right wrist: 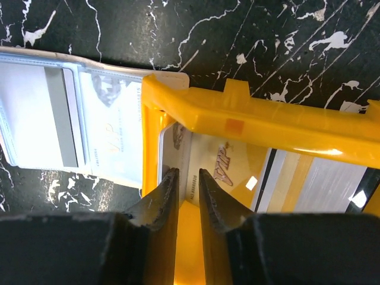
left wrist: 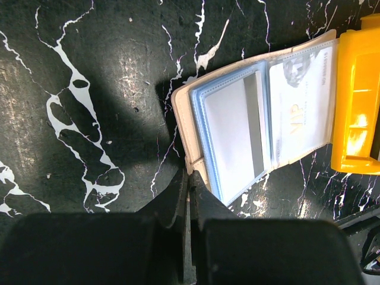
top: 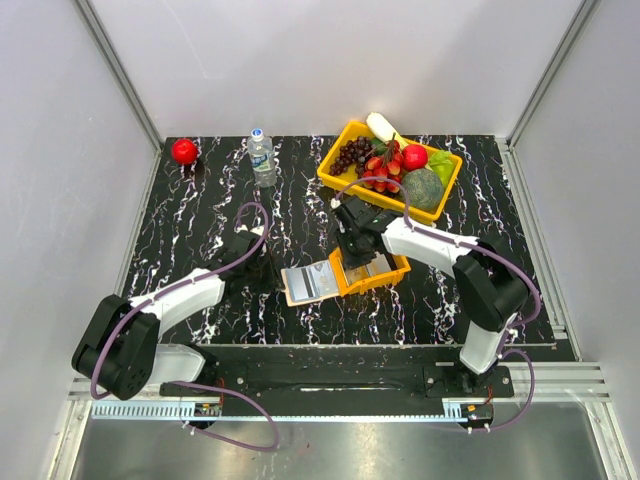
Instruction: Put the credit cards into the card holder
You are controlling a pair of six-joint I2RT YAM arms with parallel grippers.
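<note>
The open card holder, beige with blue-edged clear sleeves, lies flat; white card faces show in its pockets, one with a grey stripe. My left gripper is shut at the holder's near-left edge, nothing visible between its fingers. Beside the holder stands a yellow box of credit cards. At its left end a silver-grey card leans by the wall; to its right sits a gold card with lettering. Over these two hovers my right gripper, fingers parted. Whether either fingertip touches a card is unclear.
More cards stand in the right part of the yellow box. Behind it is a yellow basket of fruit and vegetables. A water bottle and a red ball-like object stand at the back left. The marble table is clear left of the holder.
</note>
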